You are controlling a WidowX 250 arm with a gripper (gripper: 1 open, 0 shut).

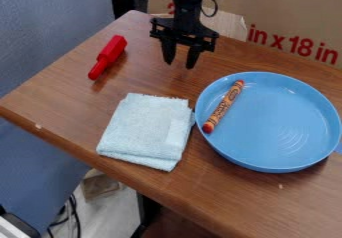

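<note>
The black robot gripper [179, 56] hangs over the back of the wooden table, its two fingers apart and open, with nothing seen between them. A red cylindrical object with a narrower end [108, 57] lies to its left. A folded pale blue cloth [144, 132] lies at the front middle. A blue plate [274, 127] sits at the right, with an orange-brown patterned stick [225, 106] lying on its left part.
A cardboard box [281, 22] stands behind the table. The table's left edge drops to a blue-grey surface and some cables at lower left. Bare wood [67, 102] lies at the left front and between cloth and gripper.
</note>
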